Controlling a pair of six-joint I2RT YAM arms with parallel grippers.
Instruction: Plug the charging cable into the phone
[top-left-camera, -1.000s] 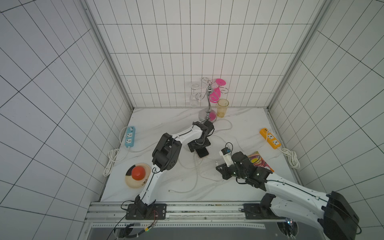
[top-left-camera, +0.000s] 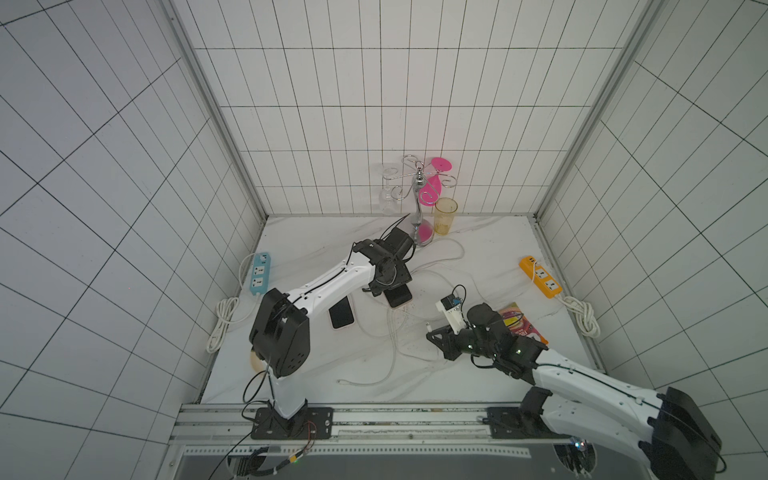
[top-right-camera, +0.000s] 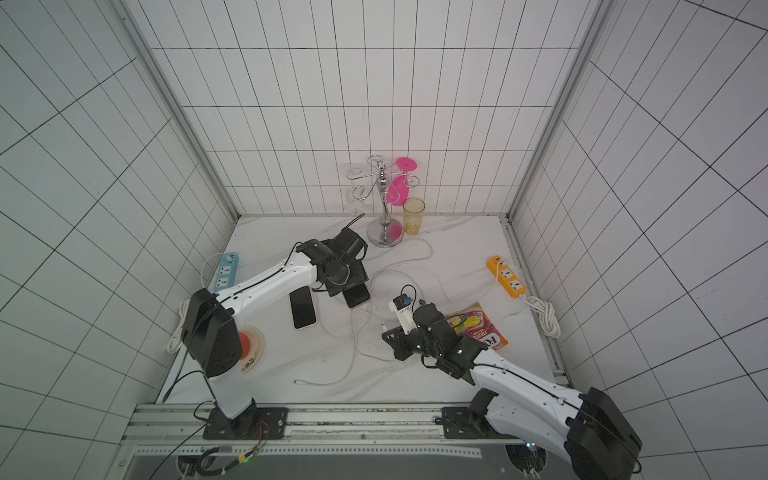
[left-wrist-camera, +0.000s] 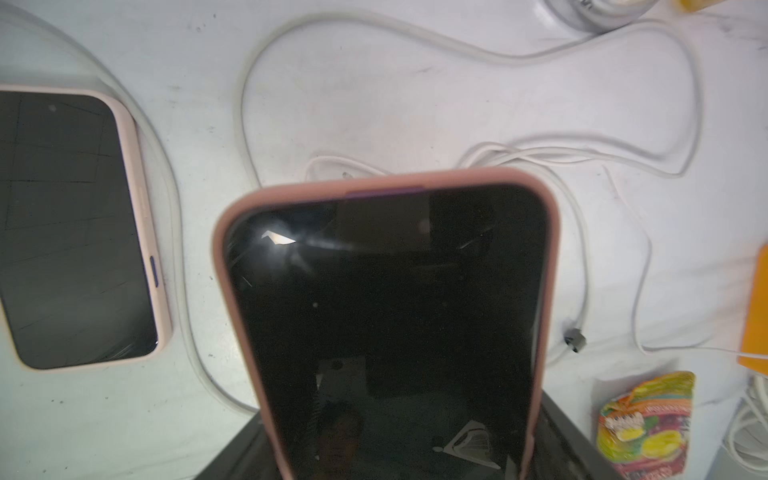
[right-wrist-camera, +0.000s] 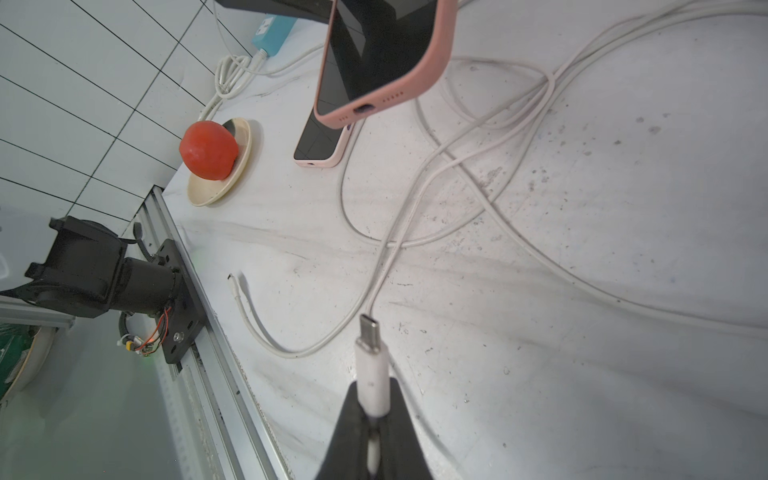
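A black-screened phone in a pink case (left-wrist-camera: 384, 320) is in my left gripper, shut on its two long sides. In the right wrist view that phone (right-wrist-camera: 384, 48) is raised above the table, its bottom edge with the charging port (right-wrist-camera: 364, 108) facing my right arm. My right gripper is shut on the white charging cable's plug (right-wrist-camera: 372, 360), the metal tip (right-wrist-camera: 369, 329) pointing away from the fingers. A clear gap separates plug and port. From the top left view, the right gripper (top-left-camera: 432, 337) stands nearer the front and to the right of the held phone (top-left-camera: 398, 296).
A second pink-cased phone (top-left-camera: 341, 313) lies left of the held one. White cables (right-wrist-camera: 512, 232) loop across the table. A cup rack (top-left-camera: 418, 192) and yellow cup (top-left-camera: 445, 216) stand behind; a snack bag (left-wrist-camera: 646, 424), power strips (top-left-camera: 540, 276) and a plate with a tomato (top-right-camera: 249, 349) lie around.
The left arm has swung, carrying its phone slightly left and back; the second phone is now uncovered and the arm covers most of the plate. The right gripper has shifted slightly left.
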